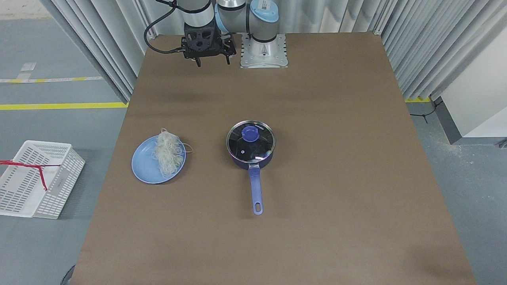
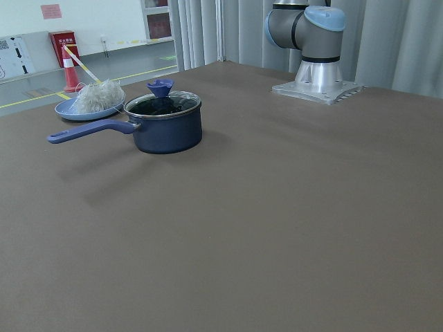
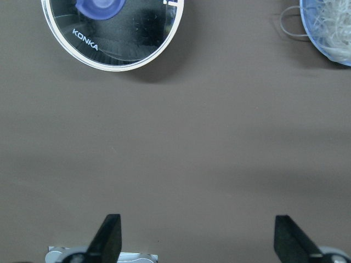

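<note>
A blue saucepan (image 1: 250, 149) with a glass lid and blue knob sits mid-table, handle toward the front; in the left view it (image 2: 167, 135) shows in profile, and its lid (image 3: 126, 41) tops the wrist view. A blue plate (image 1: 144, 166) holding a tangle of pale stringy material (image 1: 167, 152) lies beside it, to the left in the front view. My gripper (image 1: 213, 59) hangs at the back of the table, apart from both; in the wrist view its two fingers stand wide open (image 3: 197, 224) over bare tabletop.
The brown tabletop (image 1: 342, 180) is clear around the pan and plate. The robot's base plate (image 1: 263, 59) is at the back edge. A white basket (image 1: 61, 185) with red straps stands beyond the table's left edge, lower down.
</note>
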